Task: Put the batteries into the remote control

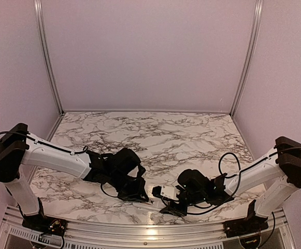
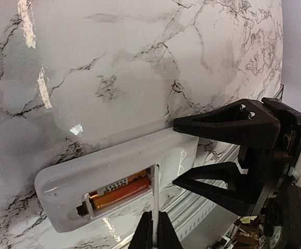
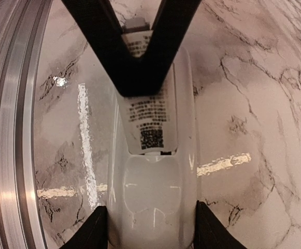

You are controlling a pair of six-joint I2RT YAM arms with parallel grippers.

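A white remote [image 2: 62, 192] lies on the marble table, its battery bay open and holding orange batteries [image 2: 120, 193], seen in the left wrist view. My right gripper is shut on the remote's end. My left gripper is shut on a thin white piece, seen edge-on at the bay's end; in the right wrist view this is the battery cover [image 3: 146, 119], with printed label and dark code square, held upright or tilted above the remote.
The metal rail [image 3: 10, 155] runs along the table's front edge, close beside the remote. The marble table [image 1: 150, 129] is clear behind both arms.
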